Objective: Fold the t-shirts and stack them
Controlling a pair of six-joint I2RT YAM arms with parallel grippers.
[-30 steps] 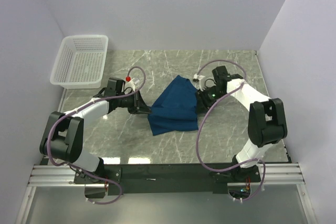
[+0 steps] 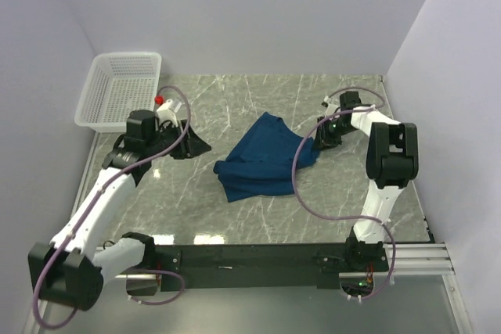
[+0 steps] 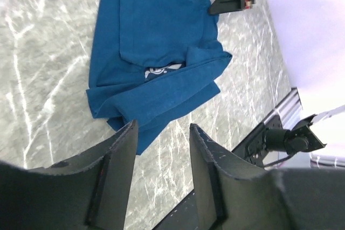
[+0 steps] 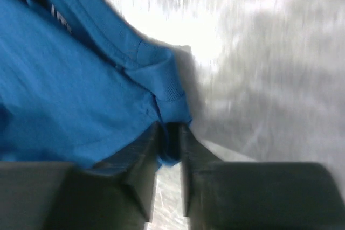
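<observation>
A dark blue t-shirt (image 2: 262,158) lies partly folded on the marble table, a rumpled fold across its near part. In the left wrist view a bit of pale print shows beside the fold of the shirt (image 3: 156,30). My left gripper (image 2: 196,146) is left of the shirt and clear of it, its fingers (image 3: 121,157) apart with nothing between. At the shirt's right corner is my right gripper (image 2: 319,143). Its fingers (image 4: 144,157) are close together around the cloth edge; blur hides whether they pinch it.
An empty white basket (image 2: 117,91) stands at the table's back left. Bare marble (image 2: 344,201) lies right of the shirt and on its near side. Walls rise at the back and both sides.
My left gripper has drawn back left, away from the shirt's left edge. The right gripper has moved right, from over the shirt to its right corner. The shirt lies in almost the same spot, but its near fold has come down and spread wider.
</observation>
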